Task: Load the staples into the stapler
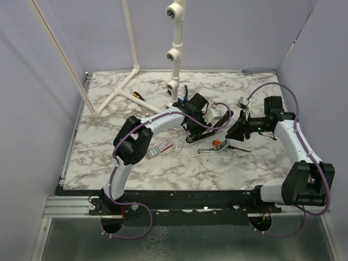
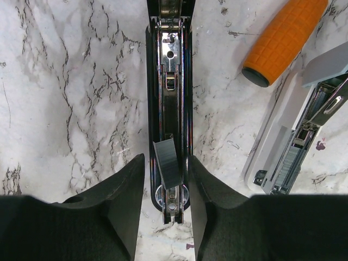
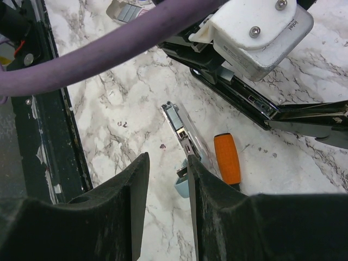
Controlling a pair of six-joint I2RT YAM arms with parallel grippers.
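Observation:
A long black stapler [image 2: 187,103] lies opened out under my left gripper, its metal channel facing up. A grey staple strip [image 2: 168,166] sits askew near the front end of that channel, tilted against the rail. My left fingers [image 2: 126,185] stand open on either side of the strip, with a visible gap to each. In the right wrist view, my right gripper is partly open above the small white stapler [image 3: 191,130], with the stapler's light blue end visible between its fingertips. The top view shows the left arm hiding part of the black stapler [image 1: 223,118].
An orange-handled screwdriver [image 1: 217,143] lies close to the white stapler. The staple box [image 1: 159,148] rests left of centre. Behind the left arm are blue-handled pliers [image 1: 186,92] and a white pipe frame [image 1: 128,92]. The front table area is clear.

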